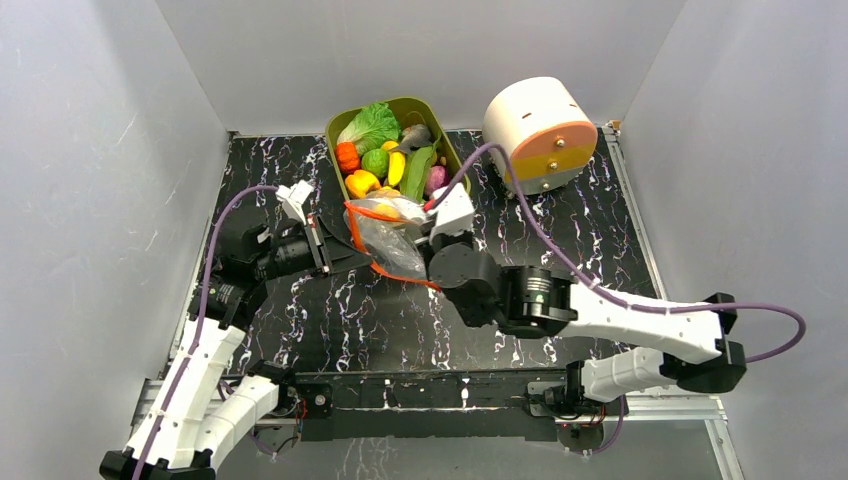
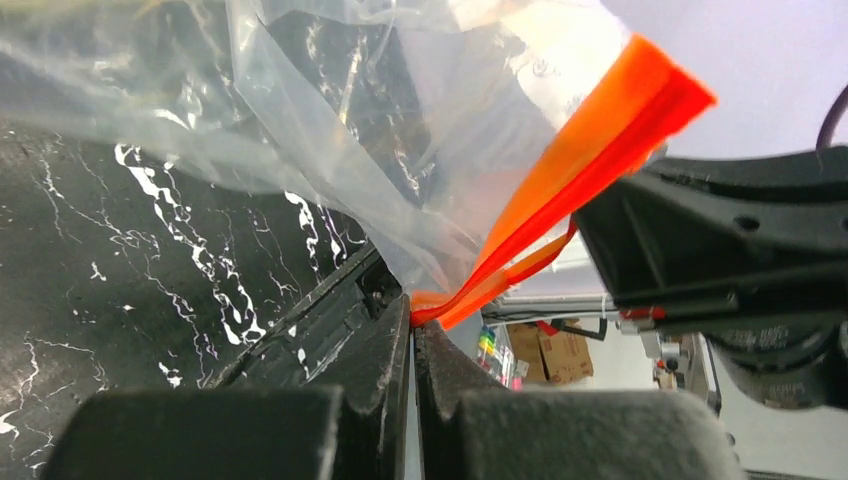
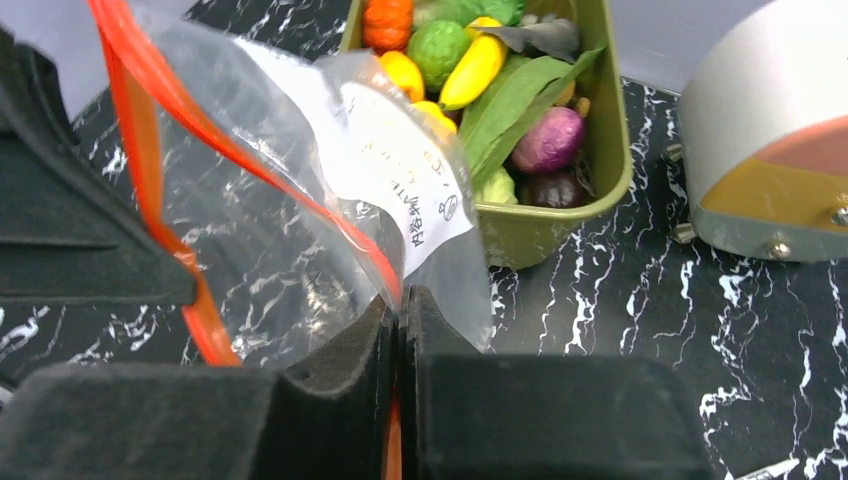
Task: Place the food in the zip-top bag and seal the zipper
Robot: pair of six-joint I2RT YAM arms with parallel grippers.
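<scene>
A clear zip top bag (image 1: 390, 245) with an orange zipper strip hangs between my two grippers in front of the food bin. My left gripper is shut on the bag's orange edge, near a corner. My right gripper is also shut on the orange-edged rim, and the bag's plastic spreads out beyond it with its white label (image 3: 410, 190) showing. The food, such as the yellow banana (image 3: 470, 70) and purple onion (image 3: 548, 138), lies in the green bin (image 1: 455, 160) behind the bag.
A cream rounded box (image 1: 535, 120) with orange and yellow front stands at the back right. The black marble mat (image 1: 330, 330) is clear in front of and around the grippers. Grey walls enclose both sides and the back.
</scene>
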